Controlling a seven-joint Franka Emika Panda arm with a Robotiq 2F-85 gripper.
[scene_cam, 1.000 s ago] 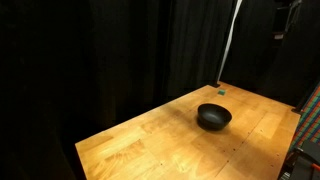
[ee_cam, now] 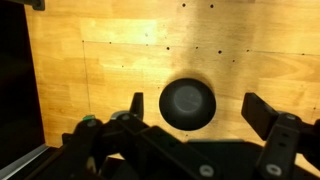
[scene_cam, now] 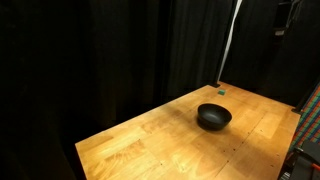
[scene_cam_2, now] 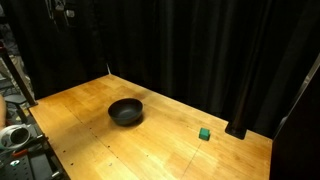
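Note:
A round black bowl rests on the wooden table, and its dark inside is seen from above in the wrist view. A small green block lies on the table well apart from the bowl. In the wrist view the green block shows only at the lower left, partly covered by the gripper. My gripper is open, its fingers spread wide with nothing held. It hangs high above the table; exterior view 2 catches the gripper at the top left, dark against the curtain.
Bare wooden tabletop surrounds the bowl and the block. Black curtains close off the back. A dark stand foot sits at the table's far edge, not far from the block.
Bowl and block have stayed where they were. At the top right of exterior view 1, the dark gripper shape has shifted only slightly.

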